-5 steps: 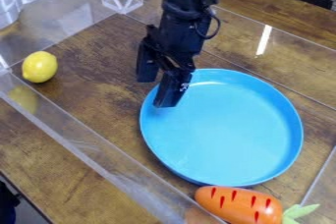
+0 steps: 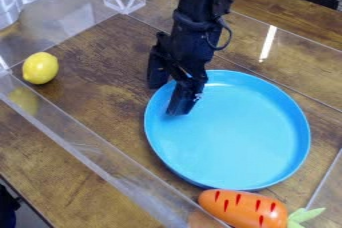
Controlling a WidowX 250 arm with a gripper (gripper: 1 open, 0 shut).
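The black robot arm reaches down from the top centre of the camera view, its gripper low over the far-left rim of a blue plate. The dark fingers overlap the plate's edge and the wooden surface behind it; whether anything is between them is hard to make out. A yellow lemon lies at the left, apart from the plate. An orange toy carrot with a pale green top lies at the front right, just below the plate.
A clear plastic barrier runs diagonally along the left. A white wire-like object stands at the back left. The wooden surface is bare to the right of the arm and between lemon and plate.
The gripper has shifted slightly to the right and down over the plate's rim. The plate has shifted slightly to the right; the lemon and carrot look unmoved.
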